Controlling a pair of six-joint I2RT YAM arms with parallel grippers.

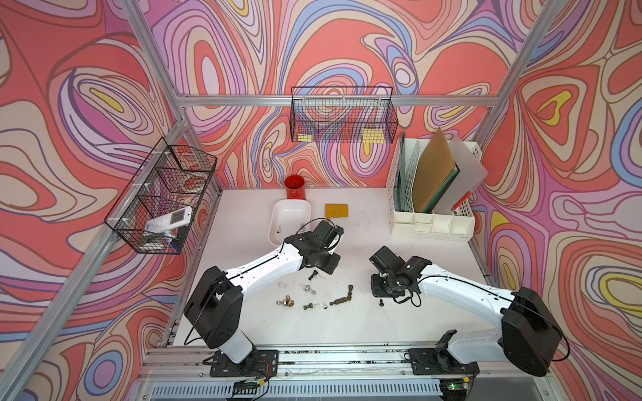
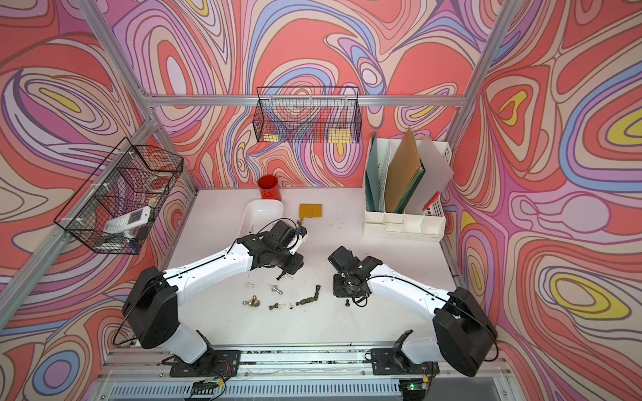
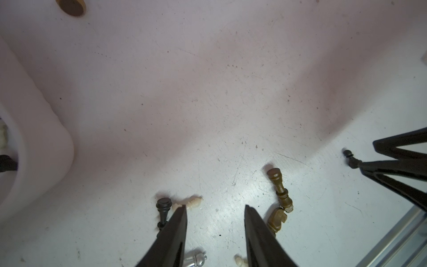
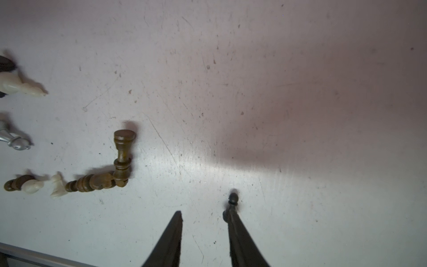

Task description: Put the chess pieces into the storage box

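Note:
Chess pieces lie loose on the table's front half: a brown rook (image 4: 122,146) joined end to end with other brown pieces, a silver piece (image 3: 194,260), a black piece (image 3: 163,209), white pieces (image 4: 22,84) and a small dark pawn (image 4: 230,204). The white plastic box (image 1: 277,210) at back left holds a few pieces. My left gripper stands open and empty above the table beside the box, near the black piece. My right gripper is open and empty over the table, its right finger over the small pawn.
A red cup (image 1: 295,187) and a yellow flat item (image 1: 336,210) stand at the back, with a brown piece (image 3: 71,6) near it. A white file organiser (image 1: 431,227) fills the back right. The middle right of the table is clear.

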